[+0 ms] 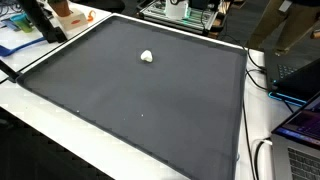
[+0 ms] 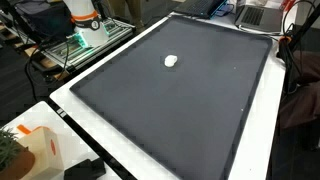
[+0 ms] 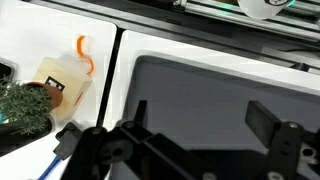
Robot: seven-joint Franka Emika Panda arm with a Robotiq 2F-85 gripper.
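Note:
A small white object (image 1: 147, 56) lies on the dark grey board. In the second exterior view the same white object (image 2: 170, 61) rests on the board's surface, with bare board all around it. My gripper stands open in the wrist view, its two dark fingers (image 3: 140, 113) wide apart. Between them only the bare grey board (image 3: 200, 85) shows, and the white object is not seen there. Neither exterior view shows the gripper itself.
A potted plant (image 3: 24, 105) and a clear container (image 3: 62, 82) with an orange strip stand on the white table beside the board. The white and orange robot base (image 2: 88, 22) is at upper left. A laptop (image 1: 300, 155) sits at right. Most of the board is clear.

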